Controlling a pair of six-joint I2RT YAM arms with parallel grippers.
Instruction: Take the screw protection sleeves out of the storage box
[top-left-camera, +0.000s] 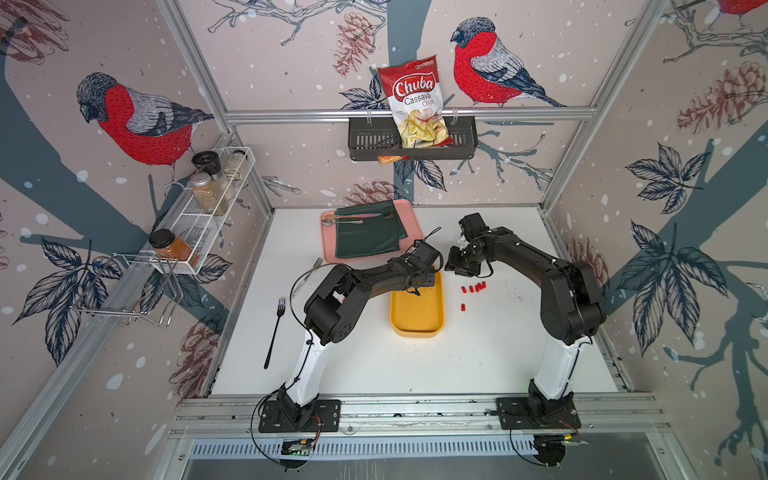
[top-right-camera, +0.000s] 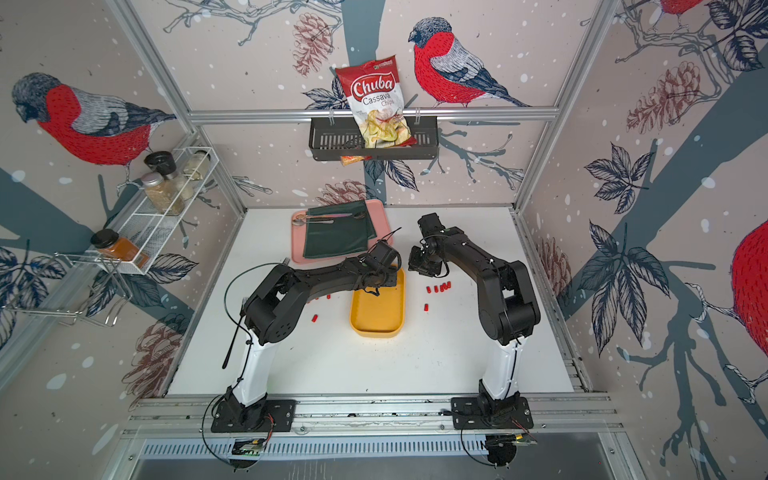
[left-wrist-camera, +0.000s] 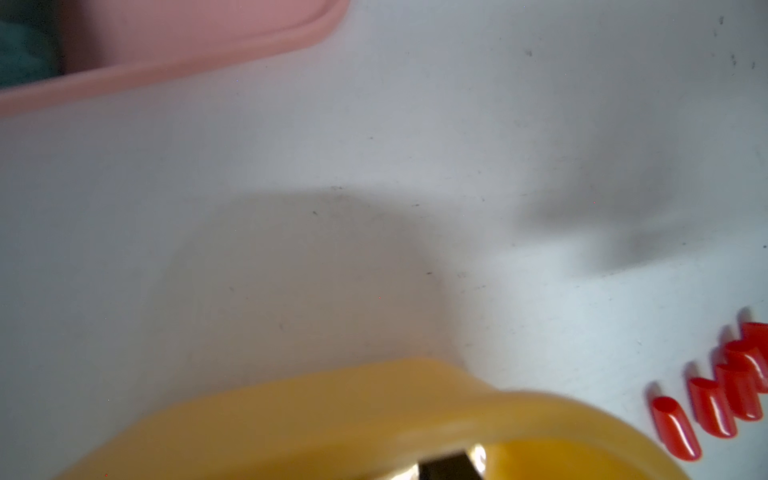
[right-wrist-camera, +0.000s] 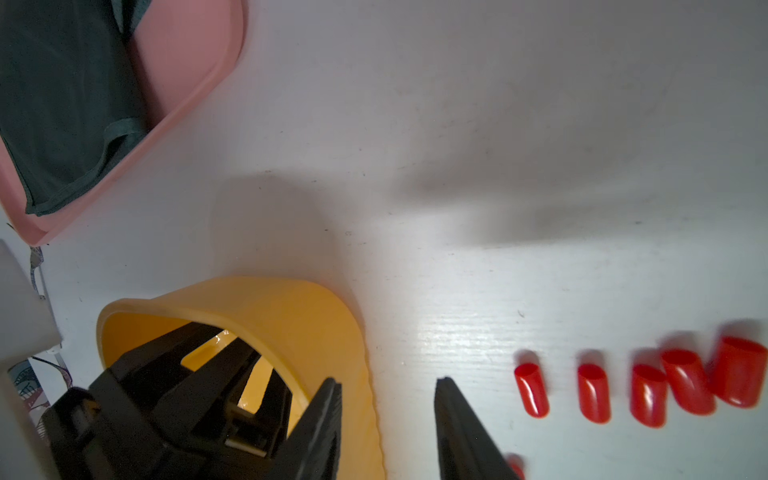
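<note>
The yellow storage box (top-left-camera: 416, 329) lies mid-table, its visible front part bare. My left gripper (top-left-camera: 417, 288) reaches down into the box's far end; in the right wrist view its dark parts show inside the rim, and the box's contents there are hidden. How far its fingers stand apart is unclear. To the right of the box, my right gripper is open above the table, nothing between its fingers. Several red sleeves (right-wrist-camera: 593, 393) lie in a row right of the box, with a single sleeve (top-left-camera: 463, 307) nearer the front. A few more sleeves are left of the box.
Behind the box lies a pink tray (top-left-camera: 329, 240) with a dark green cloth (top-left-camera: 364, 240) and cutlery. A black fork (top-left-camera: 274, 334) is at the left. The front table area is clear.
</note>
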